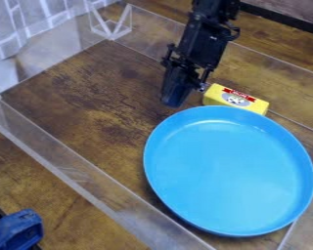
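My black gripper [176,90] hangs low over the wooden tray floor in the upper middle, shut, with nothing visible between its fingers. Right of it lies a yellow box [235,100] with a red label. A large blue plate [229,171] fills the lower right, just below the box.
Clear plastic walls [70,185] edge the wooden surface [81,107], which is bare on the left. A blue object [13,232] sits outside the wall at the bottom left corner.
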